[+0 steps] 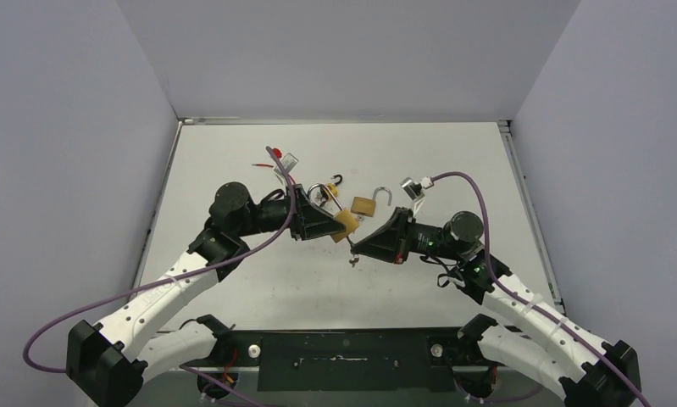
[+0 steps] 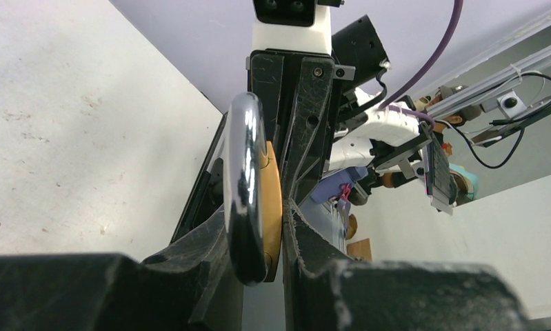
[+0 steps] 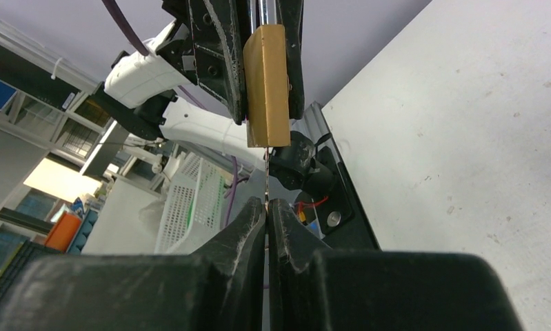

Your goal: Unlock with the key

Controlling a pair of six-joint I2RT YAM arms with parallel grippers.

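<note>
My left gripper [image 1: 341, 227] is shut on the brass padlock [image 1: 346, 225], whose silver shackle [image 2: 243, 186] stretches well out from the body. In the top view one shackle leg runs to the body; the other side is partly behind the gripper. My right gripper is shut on a thin key, its blade [image 3: 267, 172] pointing at the padlock's underside. The blade's end meets that underside; how deep it sits cannot be seen. A small metal piece [image 1: 354, 261] hangs below the right fingertips. Both hands are held above the white table.
On the table behind lie another brass padlock [image 1: 363, 206] with its shackle open, a small yellow-and-black item [image 1: 330, 192] and a tagged red item [image 1: 285, 161], partly behind the left arm's cable. The front middle of the tabletop [image 1: 318, 292] is bare.
</note>
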